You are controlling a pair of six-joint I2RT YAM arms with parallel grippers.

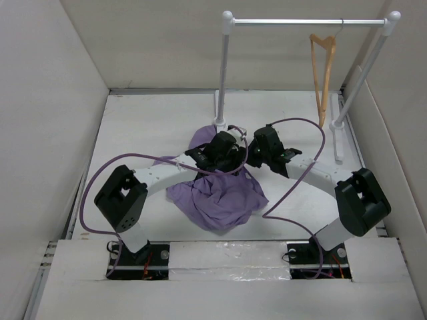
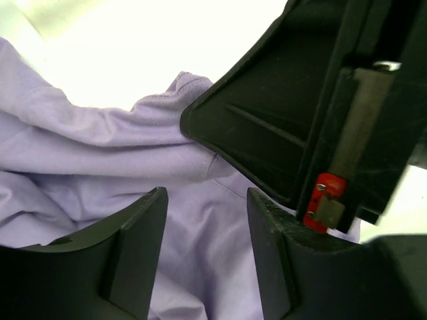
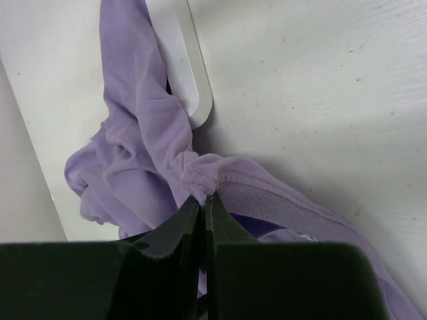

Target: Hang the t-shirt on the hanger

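The purple T-shirt [image 1: 213, 203] lies crumpled at the table's middle, under both arms. In the left wrist view my left gripper is part open over the shirt's folds [image 2: 100, 160], and the dark body of the other gripper fills the upper right. In the right wrist view my right gripper is shut on a bunched ribbed edge of the shirt [image 3: 247, 190]. The wooden hanger [image 1: 327, 67] hangs from the rail at the back right, apart from both grippers.
The white rack [image 1: 307, 23] stands at the back; its left foot [image 3: 183, 60] touches the shirt. Purple cables [image 1: 137, 155] loop over both arms. The table is clear at the far left and back left.
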